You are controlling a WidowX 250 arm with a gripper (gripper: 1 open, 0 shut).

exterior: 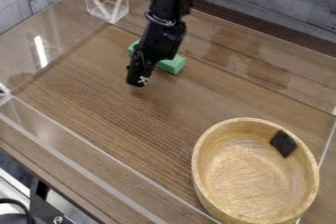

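Observation:
The black arm reaches down from the top of the view, and its gripper (137, 77) is low over the wooden table (118, 130), left of centre. It looks shut, with nothing visible between its fingers. A green object (170, 63), shaped like a block, lies on the table just behind and to the right of the gripper, partly hidden by the arm. Whether the two touch cannot be told.
A round tan basin (252, 174) with a black patch on its rim takes up the front right. Clear plastic racks stand at the back left and left edge. The middle of the table is clear.

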